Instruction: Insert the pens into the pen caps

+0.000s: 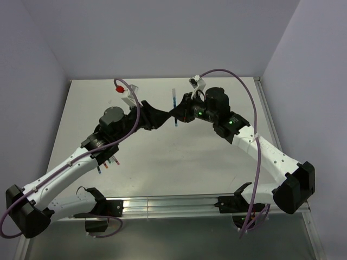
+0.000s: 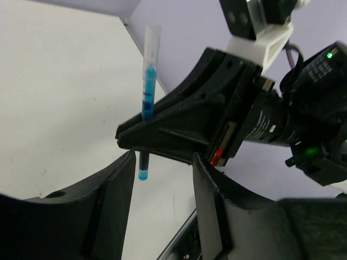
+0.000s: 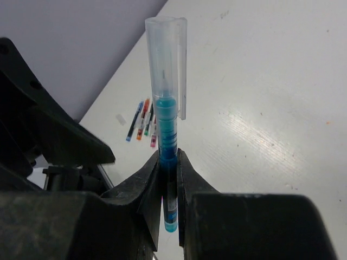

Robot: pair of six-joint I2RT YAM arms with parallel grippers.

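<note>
My right gripper is shut on a blue pen, held upright with a clear cap over its upper end; in the left wrist view the cap tops the same pen. My left gripper is part open with nothing between its fingers, just beside the pen and facing it; in the right wrist view one of its dark fingers reaches in from the left, apart from the pen. In the top view both grippers meet near the table's middle.
Several pens in different colours lie on the left part of the white table, partly behind the left arm in the top view. The middle and back of the table are otherwise clear. Grey walls bound the sides and back.
</note>
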